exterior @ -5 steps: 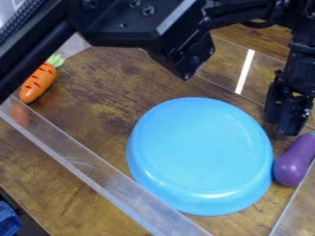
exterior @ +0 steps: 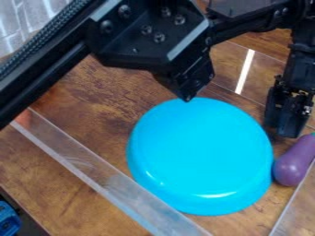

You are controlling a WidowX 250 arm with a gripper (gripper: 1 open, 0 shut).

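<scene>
A light blue upturned round dish (exterior: 197,157) fills the middle of the wooden floor. A purple eggplant (exterior: 293,161) lies at its right. The black arm crosses the top of the view, and its gripper (exterior: 288,106) hangs at the right edge, just above the eggplant and beside the dish; whether it is open or shut is unclear.
A clear plastic wall (exterior: 105,180) runs diagonally along the lower left, with another at the lower right. A blue object (exterior: 6,219) is in the bottom left corner. Bare wood (exterior: 99,111) shows left of the dish.
The arm's upper links are lower now, covering the orange carrot seen earlier at the left. The gripper at the right has barely moved.
</scene>
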